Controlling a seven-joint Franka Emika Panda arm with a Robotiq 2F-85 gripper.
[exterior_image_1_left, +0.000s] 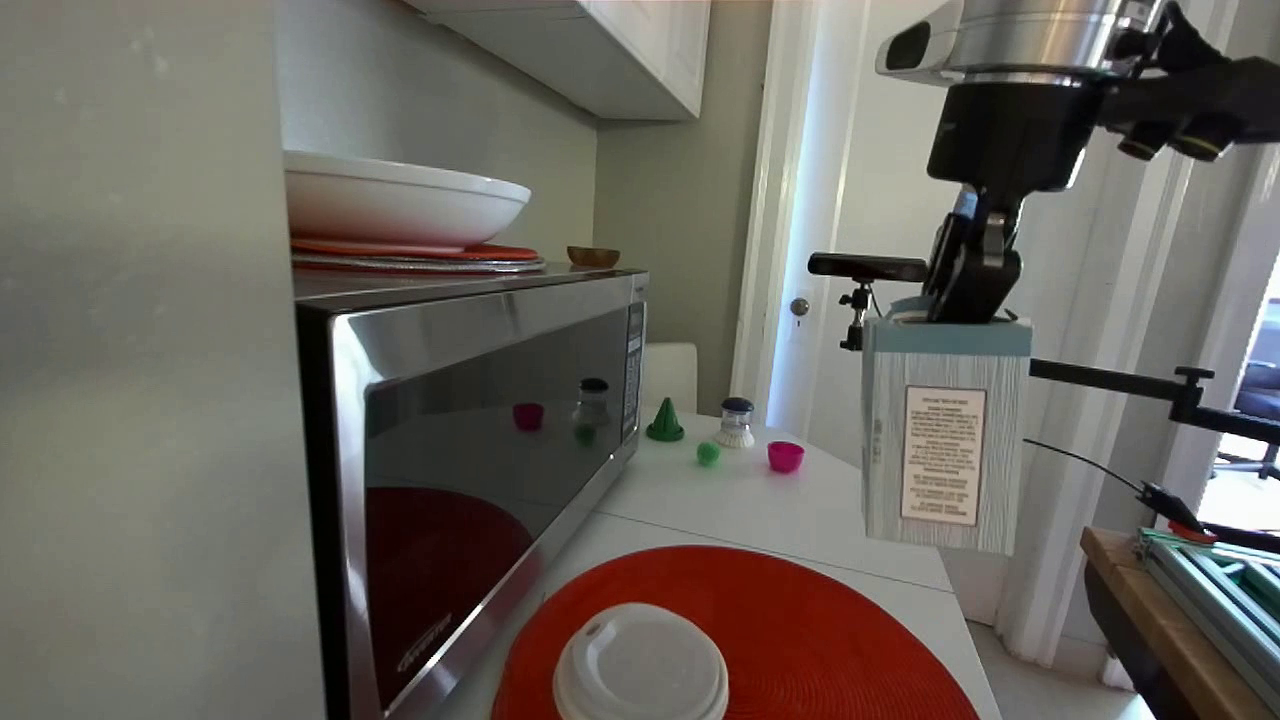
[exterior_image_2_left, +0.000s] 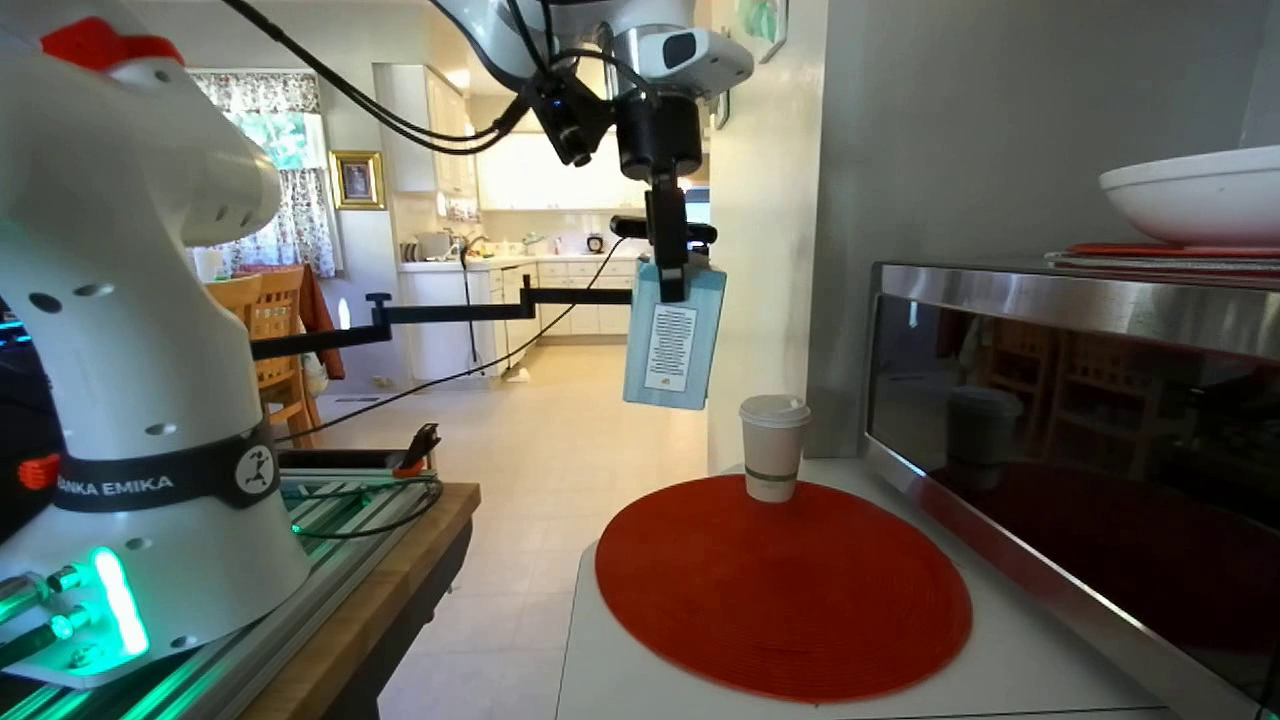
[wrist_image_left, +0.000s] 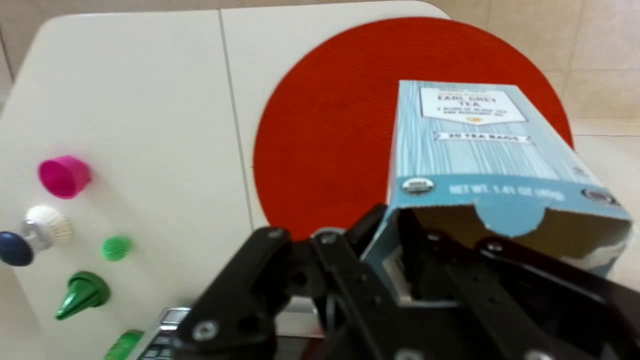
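Note:
An open-topped, pale blue Earl Grey tea box (wrist_image_left: 468, 156) hangs in the air, with my gripper shut on one of its walls at the open end. In exterior view 1 the box (exterior_image_1_left: 944, 444) is nearly upright, its printed label panel facing that camera. Exterior view 2 has the box (exterior_image_2_left: 674, 336) slightly tilted, higher than the lidded paper cup (exterior_image_2_left: 771, 446). That cup stands on the far part of the round red placemat (exterior_image_2_left: 780, 600). Part of the box's inside is hidden by the fingers.
A microwave (exterior_image_1_left: 480, 456) stands along the wall side, a white bowl (exterior_image_1_left: 396, 204) on top. Beyond the placemat sit a green cone (wrist_image_left: 84, 294), a green ball (wrist_image_left: 116, 248), a pink cup (wrist_image_left: 64, 176) and a brush (wrist_image_left: 42, 231). Much of the white table (wrist_image_left: 150, 108) is bare.

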